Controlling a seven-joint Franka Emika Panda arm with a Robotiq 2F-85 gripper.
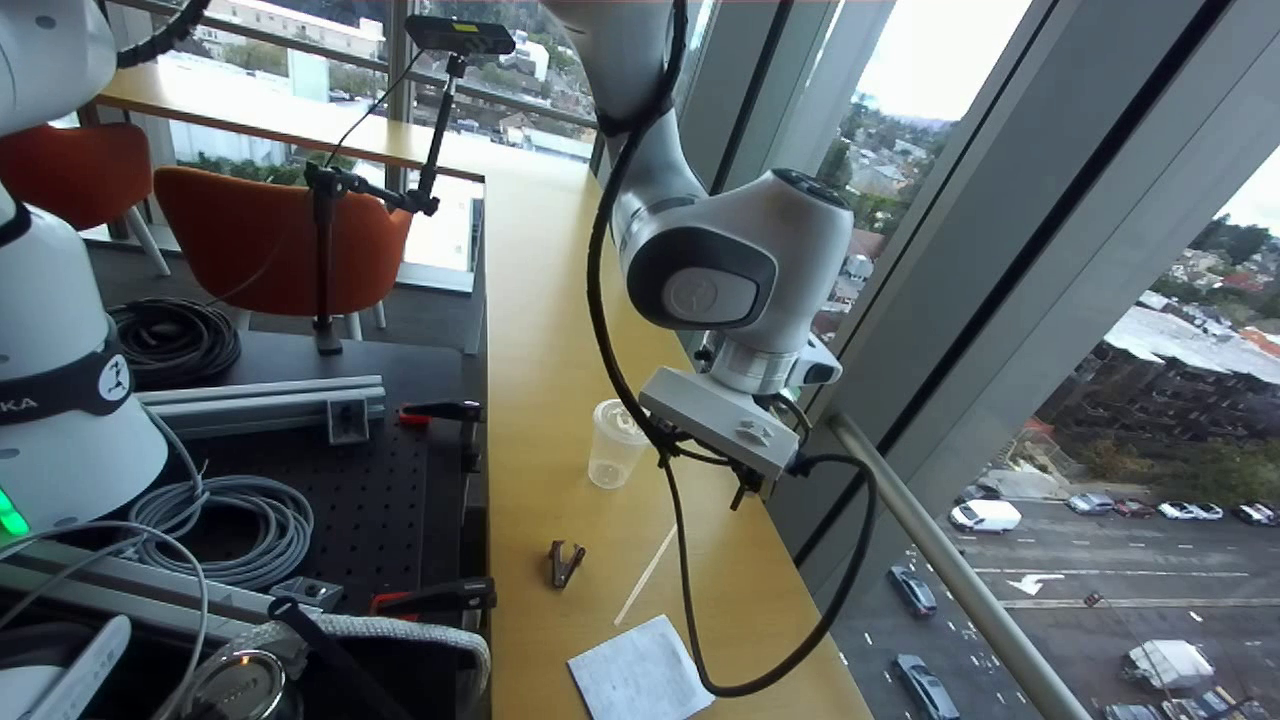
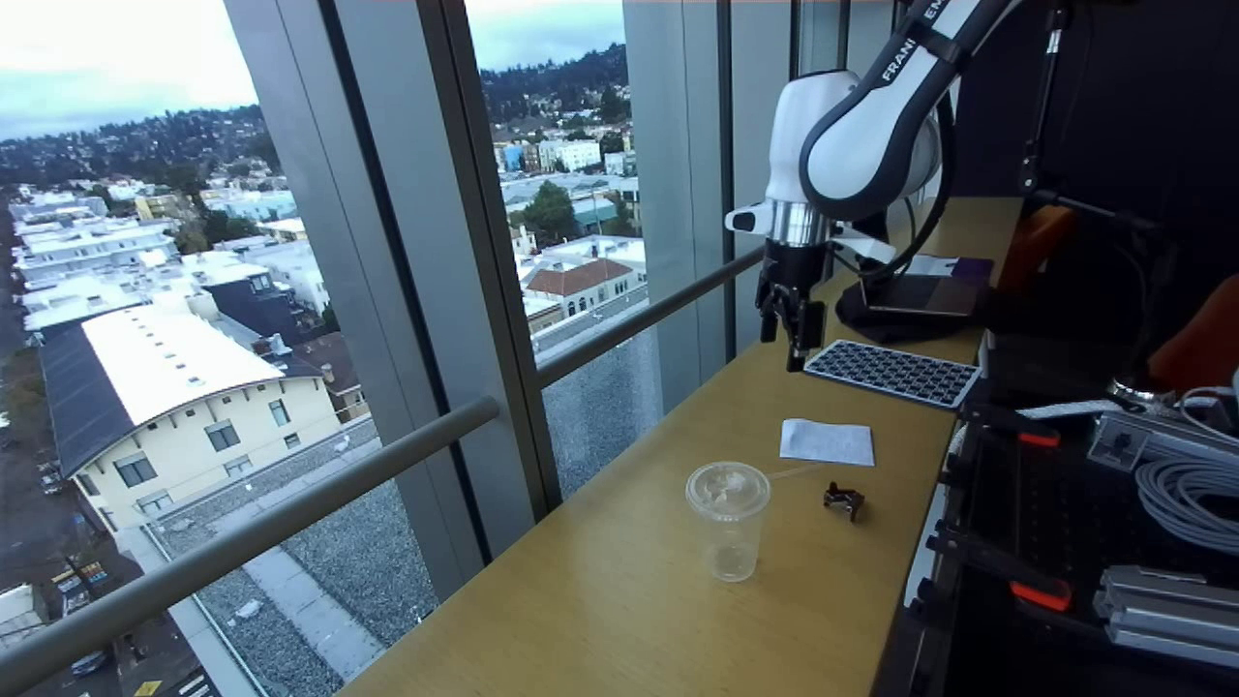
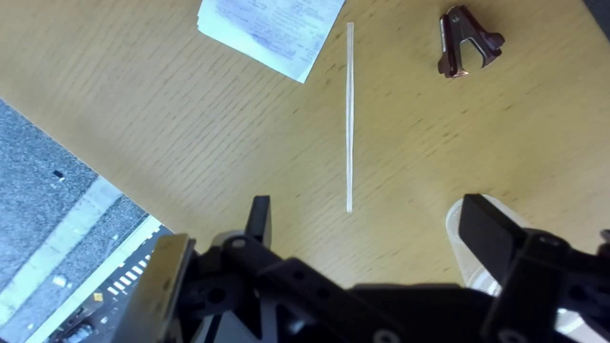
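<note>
My gripper stands open above the table, with nothing between its fingers. A thin pale straw [image 3: 350,120] lies flat on the wood, its near end just ahead of the gap between the fingertips in the wrist view. The clear plastic cup with a lid [image 2: 729,540] stands upright on the table; in the wrist view the right finger [image 3: 486,234] covers part of it. A dark brown staple remover [image 3: 452,48] lies at the upper right there. Folded white paper [image 3: 274,34] with writing on it rests near the straw's far end.
A grey rail [image 1: 960,564] runs along the window side of the table [image 1: 546,300]. A checkered board [image 2: 894,372] and a laptop [image 2: 929,292] sit farther along. Black clamps [image 1: 438,598] grip the other edge. Bare wood lies around the straw.
</note>
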